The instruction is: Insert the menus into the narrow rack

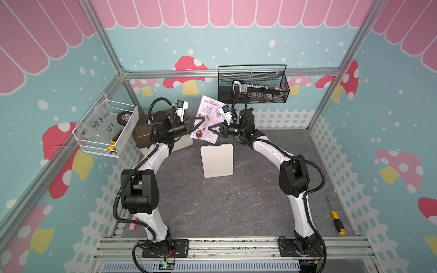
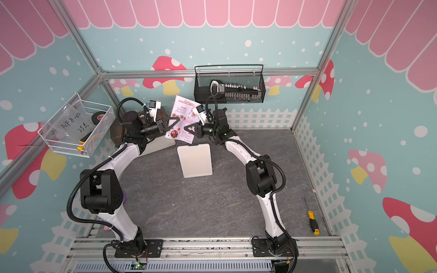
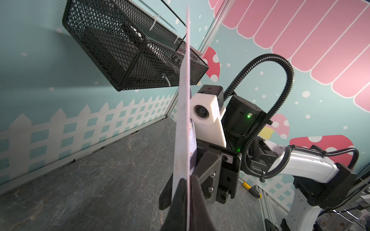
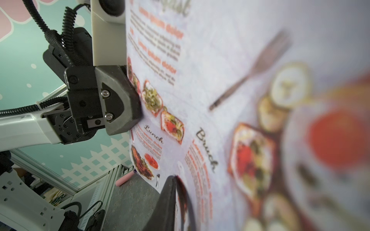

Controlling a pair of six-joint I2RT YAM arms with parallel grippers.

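Note:
A printed menu sheet (image 1: 210,105) is held up off the table between my arms, beyond a white flat piece (image 1: 217,160). My left gripper (image 1: 203,119) is shut on the menu near one side; in the left wrist view the sheet (image 3: 188,115) stands edge-on between its fingers. From the other side my right gripper (image 1: 209,128) reaches the sheet's lower part. In the right wrist view its dark finger (image 4: 163,209) lies close against the printed face (image 4: 200,115); whether its fingers pinch the paper cannot be told. I cannot make out a slotted rack.
A black mesh basket (image 1: 253,94) hangs on the back wall close behind the menu. Behind the left arm stands a brown object (image 1: 143,132), partly hidden. A white wire basket (image 1: 93,132) is at the left. The front table middle is clear; a screwdriver (image 1: 337,223) lies far right.

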